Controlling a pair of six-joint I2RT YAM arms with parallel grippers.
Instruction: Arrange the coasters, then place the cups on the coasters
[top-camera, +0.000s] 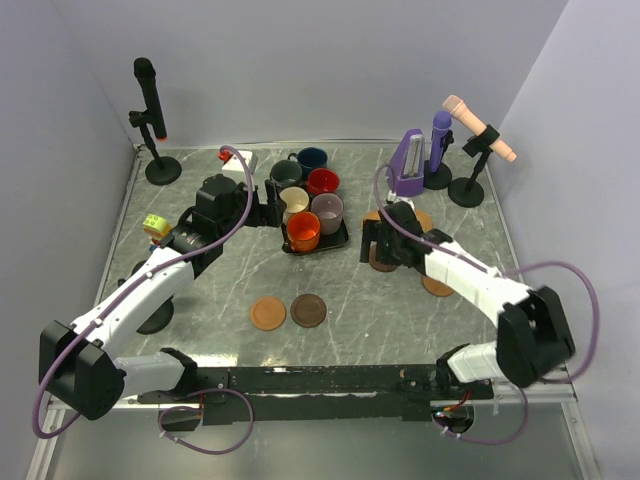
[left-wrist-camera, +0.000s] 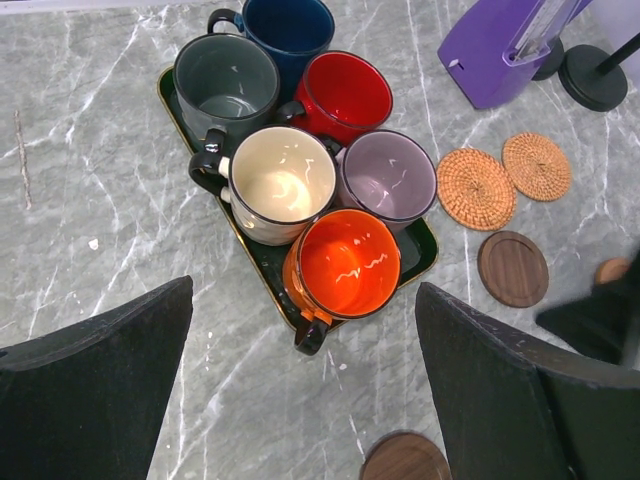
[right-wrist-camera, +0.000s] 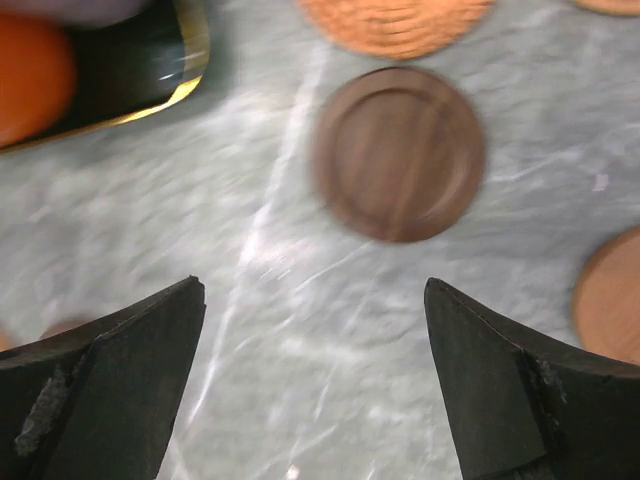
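Note:
Several cups are crowded on a dark tray: an orange cup, a cream cup, a mauve cup, a red cup, a grey-green cup and a blue cup. My left gripper is open beside the tray's left side, holding nothing. Right of the tray, my right gripper also stands open and empty. Between its spread fingers, farther out, a dark round coaster lies bare on the marble. A tan coaster and another dark coaster lie nearer the front.
Woven coasters lie right of the tray. A purple holder and microphone stands occupy the back right; another microphone stand is at back left. A yellow object sits on the left. The front middle is largely clear.

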